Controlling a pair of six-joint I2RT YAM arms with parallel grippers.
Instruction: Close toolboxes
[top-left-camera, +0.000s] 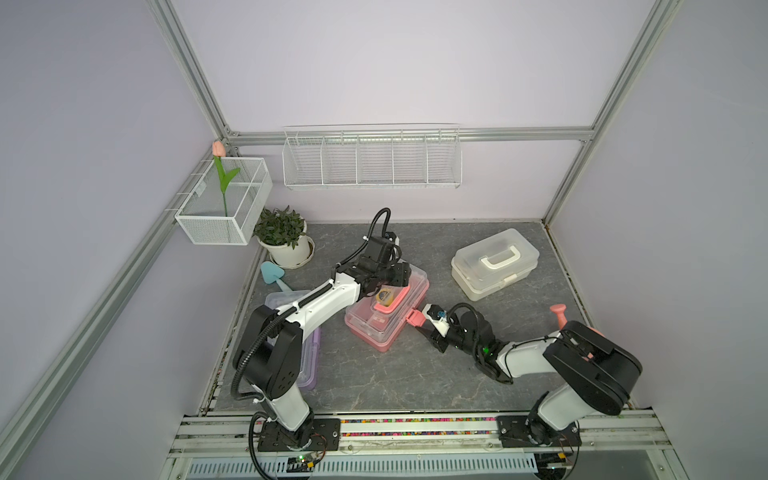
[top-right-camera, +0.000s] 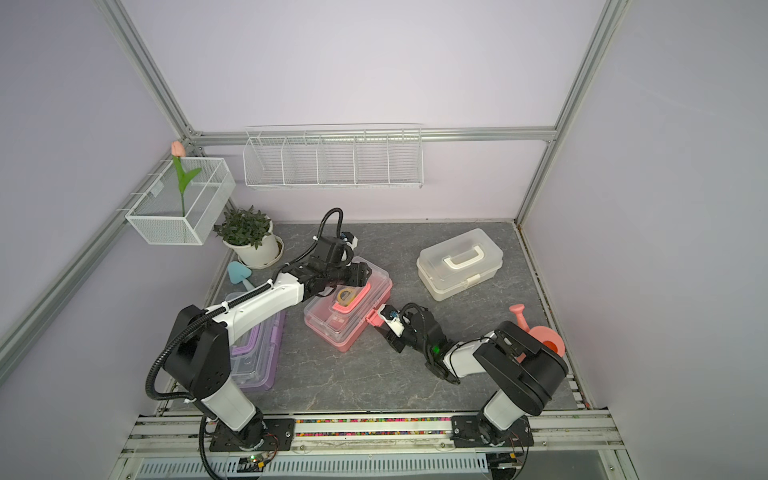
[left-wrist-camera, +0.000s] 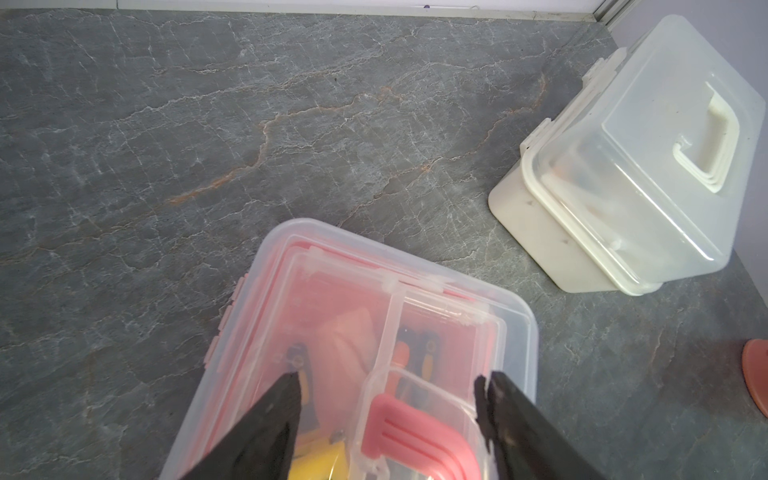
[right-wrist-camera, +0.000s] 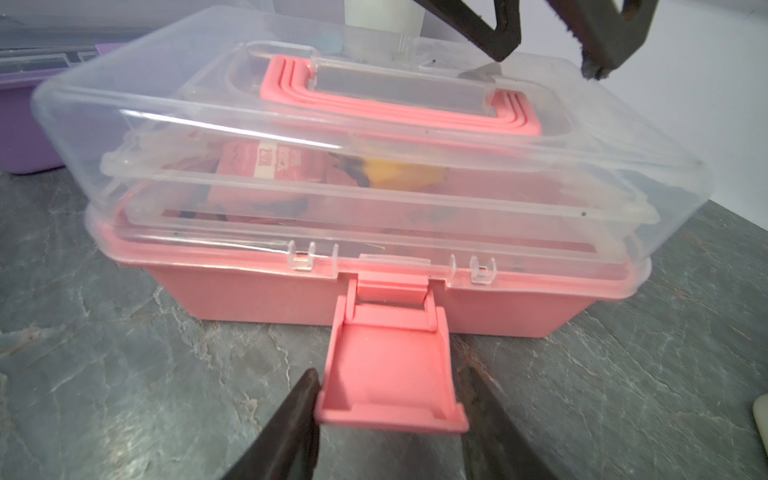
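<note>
The pink toolbox (right-wrist-camera: 216, 292) has its clear lid (top-left-camera: 365, 315) resting on the base, its pink handle (right-wrist-camera: 400, 116) lying flat. In the right wrist view its front latch (right-wrist-camera: 388, 364) sticks out toward me, with my right gripper shut on it. My left gripper hovers above the lid near the handle, part open, nothing visibly held. A white toolbox (top-left-camera: 494, 264) with its lid down sits at back right. A purple toolbox (top-right-camera: 257, 368) lies at left, partly under my left arm.
A potted plant (top-left-camera: 280, 236) and blue trowel (top-left-camera: 271, 272) are at back left. A pink watering can (top-right-camera: 549, 342) is at the right, behind my right arm. Wire baskets (top-left-camera: 372, 160) hang on the walls. Back centre table is clear.
</note>
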